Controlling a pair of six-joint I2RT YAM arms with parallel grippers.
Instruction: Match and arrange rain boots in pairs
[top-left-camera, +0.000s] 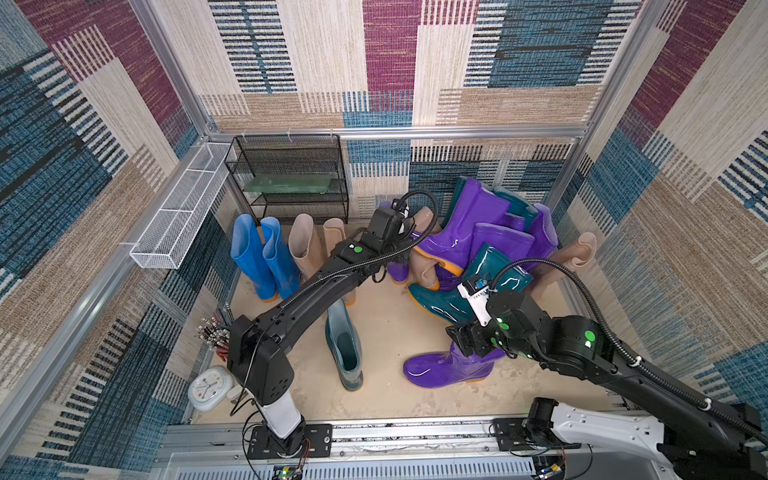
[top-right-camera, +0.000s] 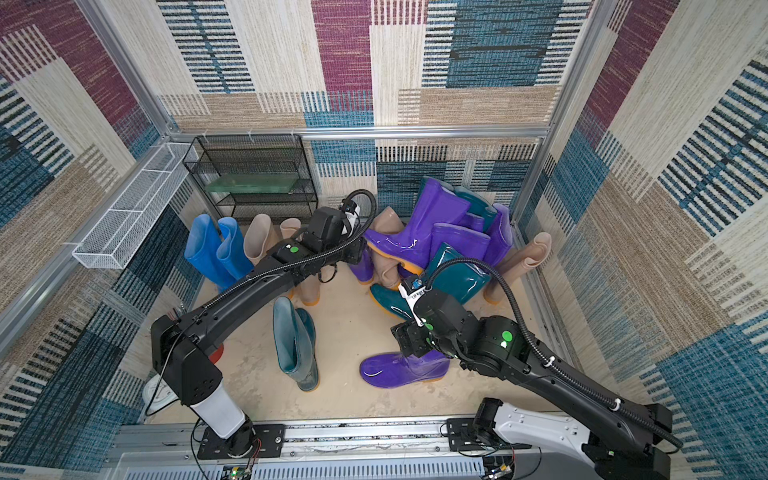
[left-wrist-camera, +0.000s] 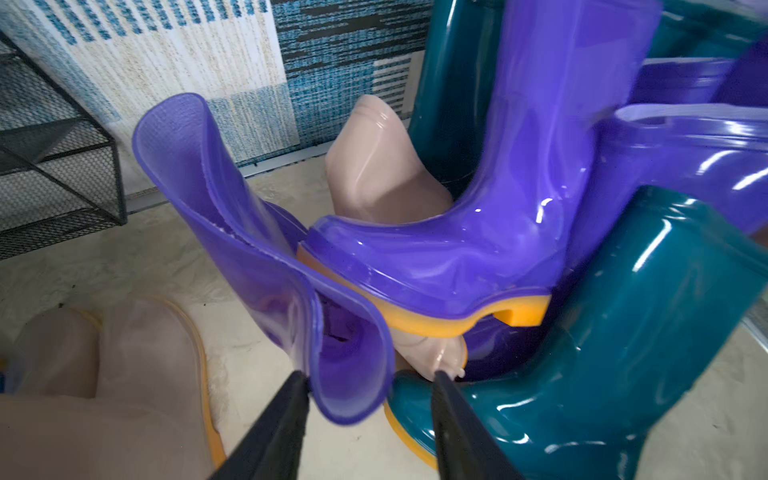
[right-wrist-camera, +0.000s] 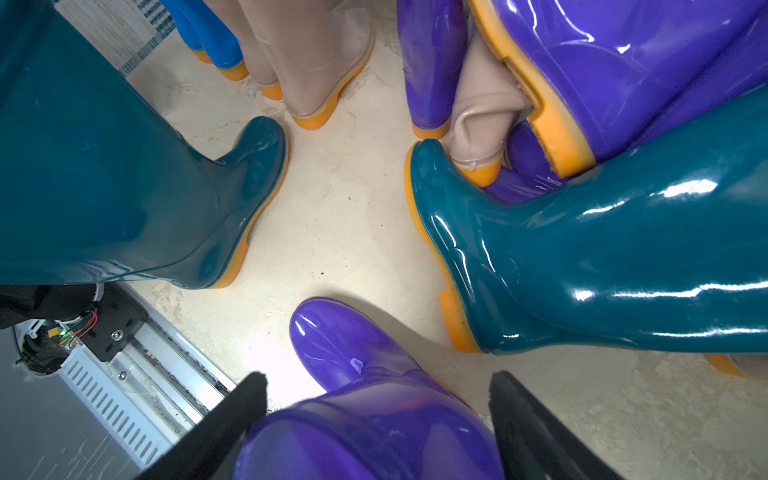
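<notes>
A purple boot (top-left-camera: 436, 370) stands upright at the front, its shaft toward my right gripper. That gripper is open, with the shaft between its fingers in the right wrist view. Another purple boot (left-wrist-camera: 232, 232) stands upright beside the pile. My left gripper is open near its top, the near rim (left-wrist-camera: 352, 408) showing between the fingertips; whether they touch cannot be told. A lone teal boot (top-left-camera: 344, 344) stands front centre. Blue boots (top-left-camera: 260, 256) and beige boots (top-right-camera: 264, 236) stand side by side at the left.
The pile at the back right holds purple boots (top-left-camera: 472, 216), a lying teal boot (right-wrist-camera: 552, 256) and a beige boot (left-wrist-camera: 384, 160). Another beige boot (top-right-camera: 520, 264) leans at the right. A black mesh rack (top-left-camera: 288, 172) stands behind. Floor is clear between the teal and front purple boots.
</notes>
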